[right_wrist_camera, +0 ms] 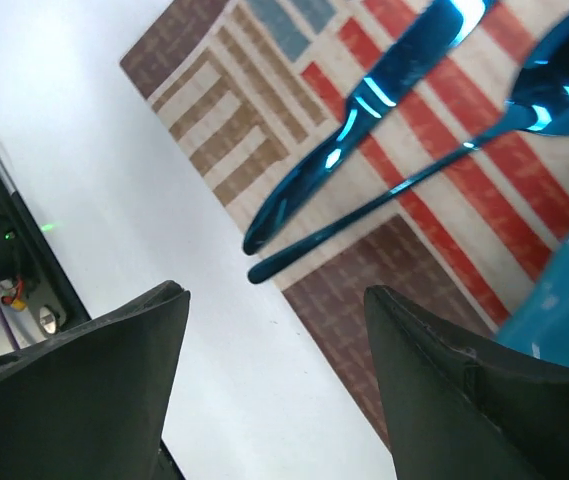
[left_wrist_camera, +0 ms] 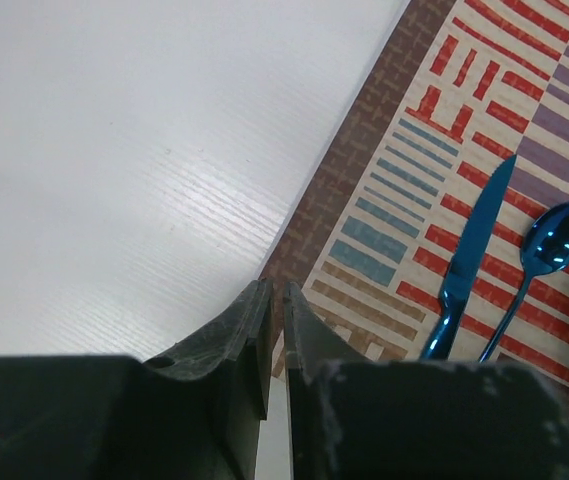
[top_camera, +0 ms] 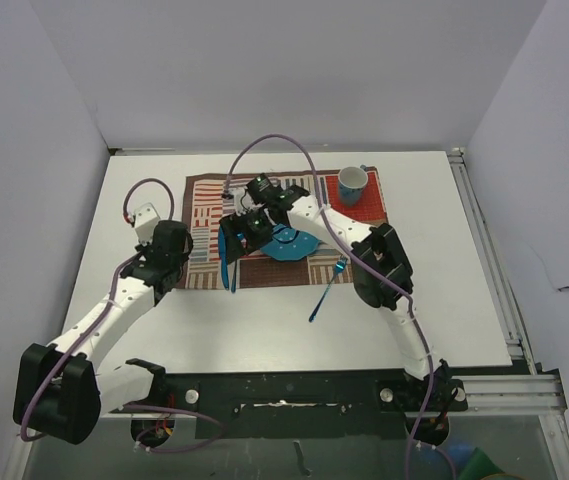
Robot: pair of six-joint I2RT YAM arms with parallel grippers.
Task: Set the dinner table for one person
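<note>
On the striped placemat, a blue knife and a blue spoon lie side by side. My right gripper is open above their handle ends, with nothing held between its fingers. The blue plate is partly covered by the right arm in the top view; its edge shows at the right wrist view's lower right. A blue fork lies slantwise, its handle off the mat. Left of the mat, my left gripper has its fingertips a narrow gap apart, empty.
A light blue mug stands at the mat's back right corner. White table lies bare to the right and along the front. The right arm reaches across the mat's middle.
</note>
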